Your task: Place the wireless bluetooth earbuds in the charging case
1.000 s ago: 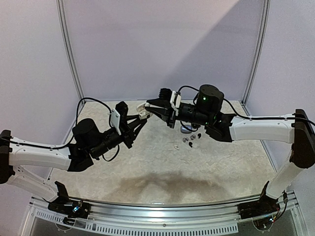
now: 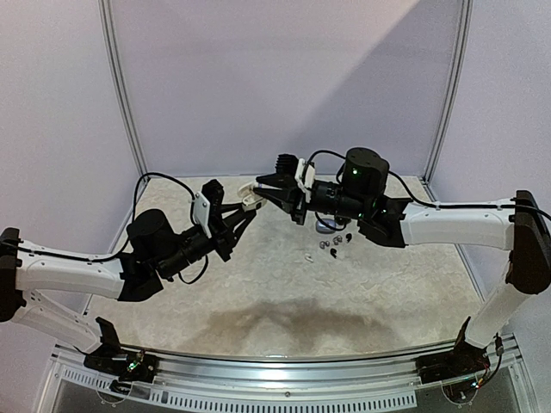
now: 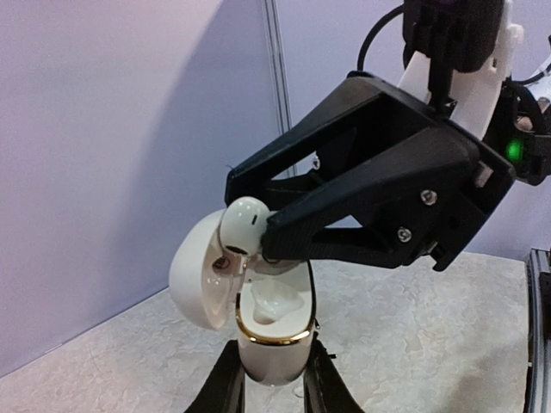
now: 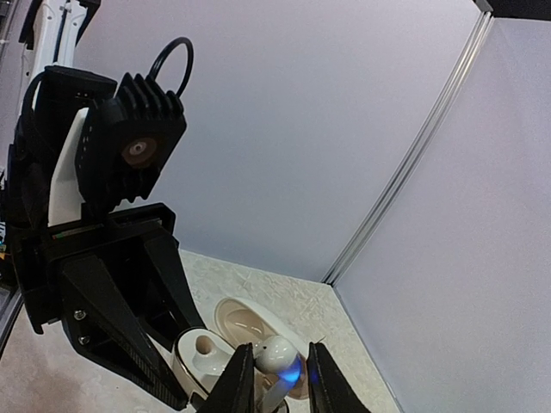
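My left gripper is shut on the white charging case (image 3: 274, 331), holding it above the table with its lid (image 3: 193, 274) swung open. One hollow (image 3: 277, 297) of the case is empty in the left wrist view. A white earbud (image 4: 275, 354) stands over the other side of the case, its stem pointing down and its lower end hidden. Around the earbud's head, my right gripper is slightly open; a narrow gap shows beside one finger. A second small white piece, perhaps the other earbud (image 2: 309, 257), lies on the table.
Several small grey and black pieces (image 2: 334, 244) lie on the table near a bluish-grey box (image 2: 325, 226), beneath the right arm. Both grippers are close together around the case. The front of the table (image 2: 258, 301) is clear.
Both arms stay almost still at the case in the top view. No clear shift of the case or earbud can be made out.
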